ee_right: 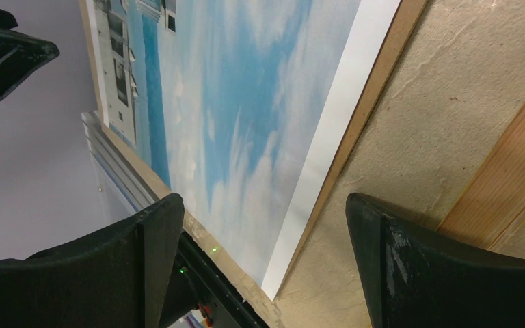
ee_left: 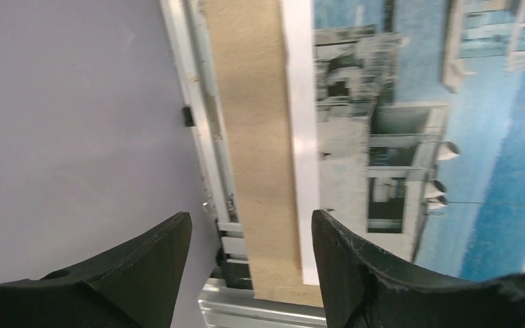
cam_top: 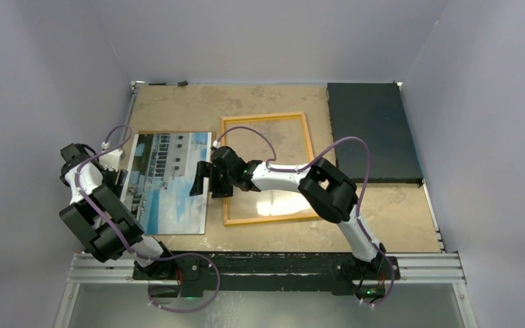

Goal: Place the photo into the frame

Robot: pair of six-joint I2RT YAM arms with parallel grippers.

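The photo (cam_top: pixel 178 181), a white-bordered picture of pale buildings and blue sky, lies flat on the left of the table on what looks like a brown backing. Over its left border my left gripper stands open; bare table and the white edge show between its fingers. My right gripper is open above the photo's right edge, with one finger over the picture and the other over the table strip beside it. Just to the right lies the wooden frame (cam_top: pixel 306 140), empty, with table colour showing through its middle; my right arm covers part of it.
A dark green flat panel (cam_top: pixel 372 133) lies at the right of the table. Grey walls (cam_top: pixel 55 68) close in on the sides and back, the left one near my left arm. Bare table (cam_top: pixel 273 96) shows behind the frame and in front.
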